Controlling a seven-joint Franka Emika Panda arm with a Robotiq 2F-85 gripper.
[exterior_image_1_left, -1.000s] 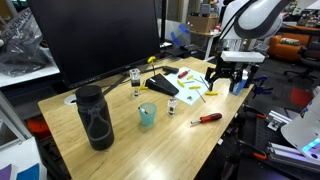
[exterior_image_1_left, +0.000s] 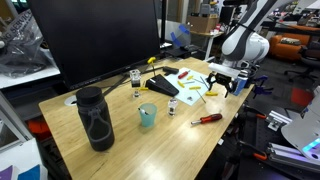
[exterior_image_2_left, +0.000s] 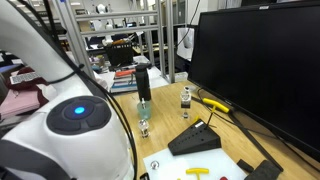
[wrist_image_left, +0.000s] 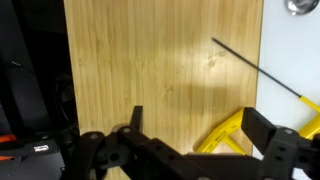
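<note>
My gripper hangs above the wooden table with its fingers spread and nothing between the fingers. In the wrist view a yellow tool (wrist_image_left: 222, 131) lies on the wood, partly hidden by the right finger. Further right, a thin dark shaft with a yellow handle (wrist_image_left: 308, 103) reaches from the white sheet (wrist_image_left: 285, 50) over the wood. In exterior view 1 the arm (exterior_image_1_left: 243, 55) stands at the table's right end, with the yellow tool (exterior_image_1_left: 212, 93) near the gripper.
A red-and-black screwdriver (exterior_image_1_left: 207, 119) lies near the front edge. Several small coloured tools lie on the white sheet (exterior_image_1_left: 184, 83). A teal cup (exterior_image_1_left: 147, 114), a small bottle (exterior_image_1_left: 172, 106) and a black water bottle (exterior_image_1_left: 95, 118) stand further left. The front-left tabletop is clear.
The arm has moved lower. It now looks lower and more tilted. The objects on the table appear unmoved.
</note>
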